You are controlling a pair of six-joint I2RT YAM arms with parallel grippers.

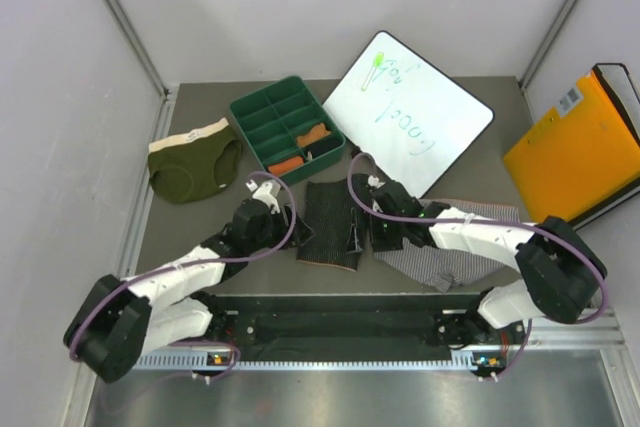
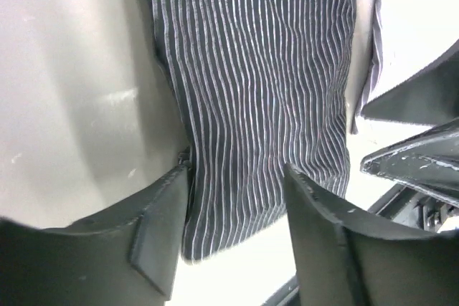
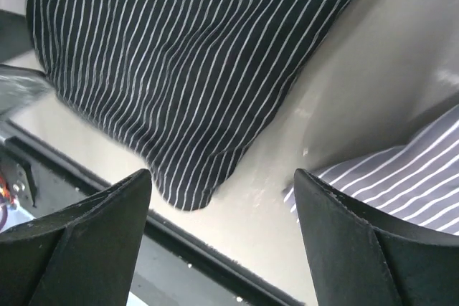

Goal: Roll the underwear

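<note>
The dark striped underwear [image 1: 328,217] lies flattened and folded on the table between my two grippers. In the left wrist view, its striped cloth [image 2: 251,84] runs down to a near edge between the spread fingers of my left gripper, which stands part open at that edge. My right gripper is open at the opposite side; a near corner of the dark cloth [image 3: 190,188] reaches between its fingers, by the left one. The top view shows the left gripper [image 1: 299,234] and the right gripper [image 1: 366,234] facing each other across the cloth.
Right of my right gripper, a light striped garment [image 1: 440,257] lies close by. Olive underwear [image 1: 190,167] rests at far left. Behind are a green divided box [image 1: 262,125] with rolled pieces, a whiteboard [image 1: 440,112] and a yellow binder [image 1: 575,147].
</note>
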